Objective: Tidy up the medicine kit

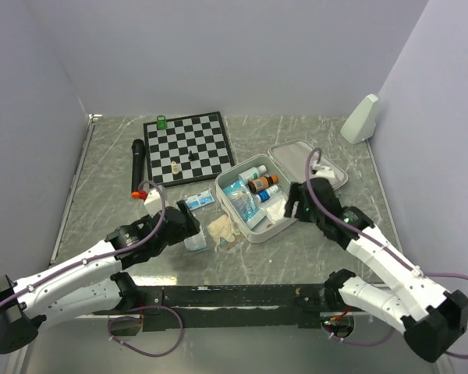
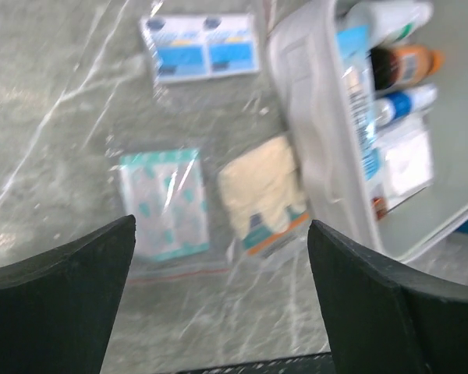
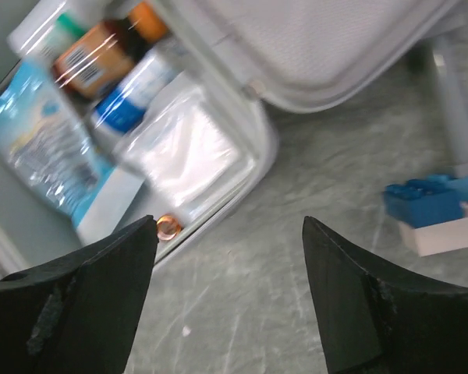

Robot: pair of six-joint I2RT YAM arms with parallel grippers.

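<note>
The white kit box holds bottles, a blue pouch and a white packet. Outside it, left of the box, lie a blue-white packet, a green-dotted packet and a beige glove packet. My left gripper is open above these packets, with nothing between its fingers. My right gripper is part open over the box's right edge, empty; its fingers are apart in the right wrist view.
The box's lid lies behind it to the right. A chessboard, black microphone and white device stand toward the back. A blue object lies right. The front-right tabletop is clear.
</note>
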